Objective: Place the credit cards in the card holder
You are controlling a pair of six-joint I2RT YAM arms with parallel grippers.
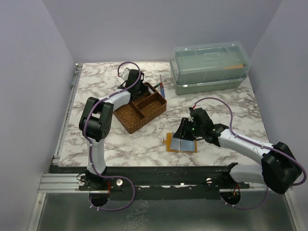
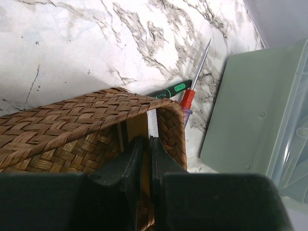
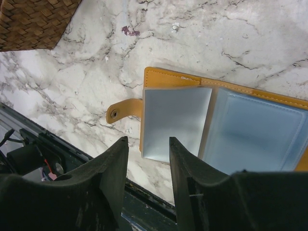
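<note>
The tan card holder lies opened flat near the table's front, its clear sleeves facing up and its snap strap sticking out to the left. Above it, my right gripper is open with nothing between its fingers. At the far left, my left gripper reaches down into the back compartment of the woven basket. There a gold-brown card and a whitish card stand on edge at the fingertips. Only a narrow gap shows between those fingers; whether they grip a card is unclear.
A lidded, pale green plastic box stands at the back right. Between it and the basket lie a screwdriver with a red collar and a green-and-black one. Table space between basket and card holder is clear.
</note>
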